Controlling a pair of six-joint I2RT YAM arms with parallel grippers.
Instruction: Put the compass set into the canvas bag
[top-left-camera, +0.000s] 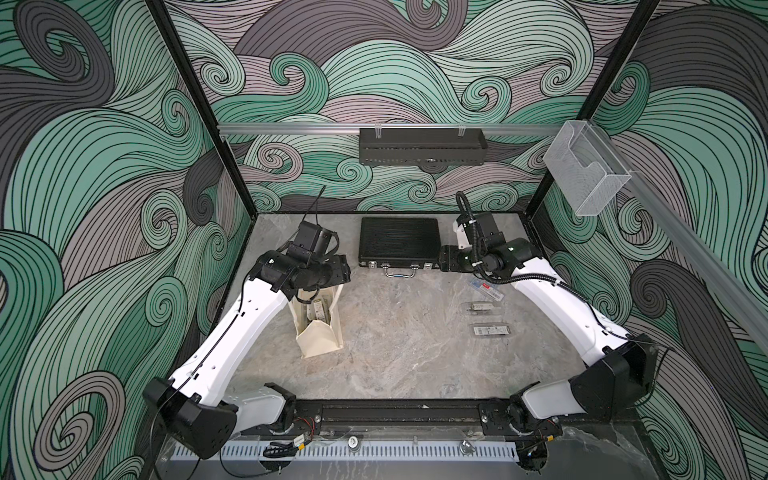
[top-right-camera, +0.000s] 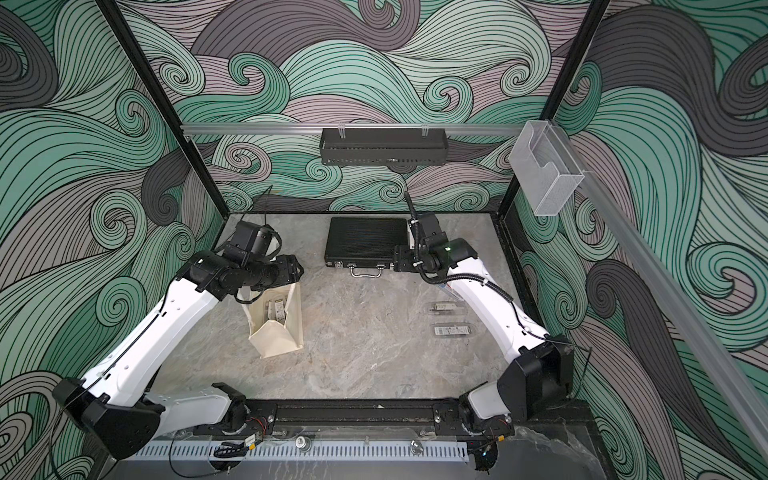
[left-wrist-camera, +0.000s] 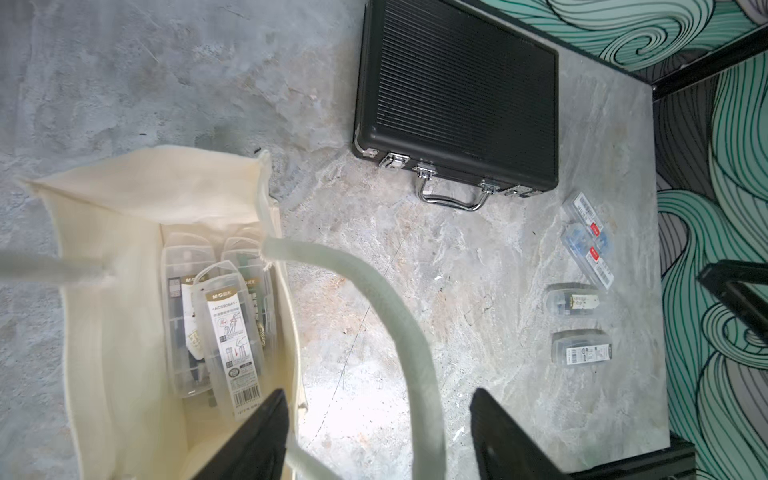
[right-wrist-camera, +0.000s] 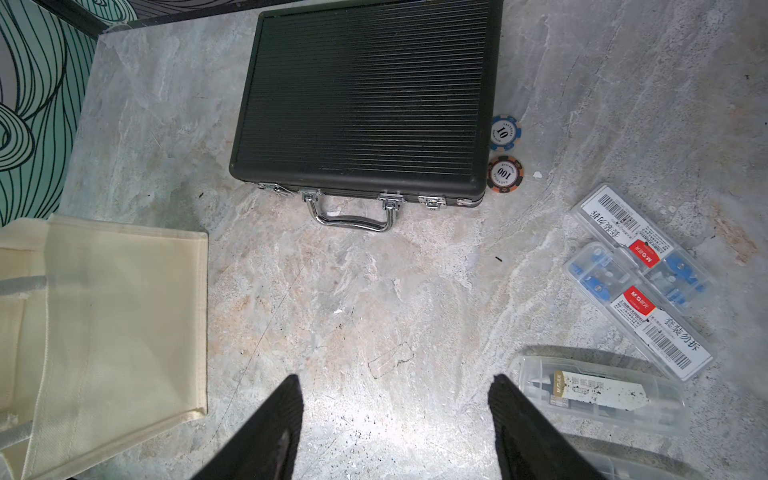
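Observation:
The cream canvas bag (top-left-camera: 321, 342) stands upright on the left of the table, its mouth facing up. Inside it, several clear plastic cases (left-wrist-camera: 230, 340) with printed labels lie together. My left gripper is open above the bag's right side; a bag handle (left-wrist-camera: 425, 384) rises across the view between its fingers without being gripped. On the right of the table lie a clear case with a white label (right-wrist-camera: 604, 393), another labelled case (top-left-camera: 491, 329) nearer the front, and two cases with blue contents (right-wrist-camera: 644, 280). My right gripper hovers high beside the black case, open and empty.
A black ribbed case (right-wrist-camera: 368, 96) with a metal handle sits at the back middle. Two poker chips (right-wrist-camera: 505, 173) lie along its right side. Bare table fills the space between bag and clear cases.

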